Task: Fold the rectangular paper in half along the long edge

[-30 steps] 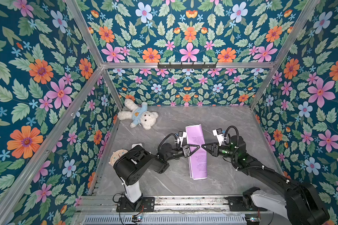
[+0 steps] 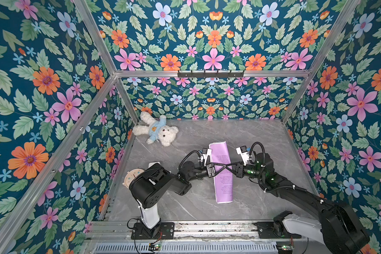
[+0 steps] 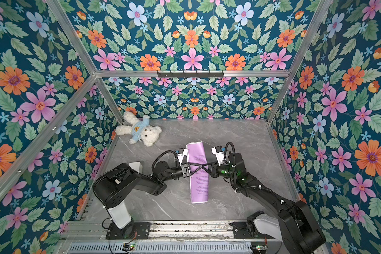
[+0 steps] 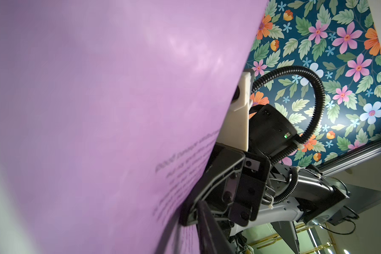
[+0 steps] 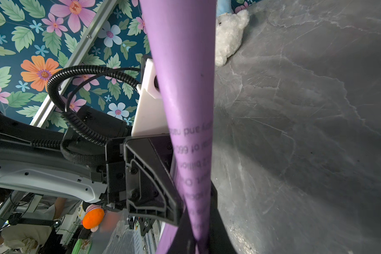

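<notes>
A purple printed paper (image 2: 223, 190), long and narrow with a curved, folded-over look, lies lengthways in the middle of the grey table. My left gripper (image 2: 222, 165) reaches onto it from the left and my right gripper (image 3: 198, 165) from the right; their black fingers overlap across its middle. In the left wrist view the purple surface (image 4: 105, 105) fills most of the frame; in the right wrist view it is a rounded edge (image 5: 184, 63) running into the fingers. Whether either gripper holds the paper is hidden.
A white teddy bear (image 2: 167, 134) in a blue shirt lies at the back left. A round beige object (image 2: 131, 175) is partly behind the left arm. The table's right back (image 3: 249, 135) is clear.
My right gripper has moved left onto the paper, and both grippers' fingers now meet and overlap over its middle. The paper has shifted slightly.
</notes>
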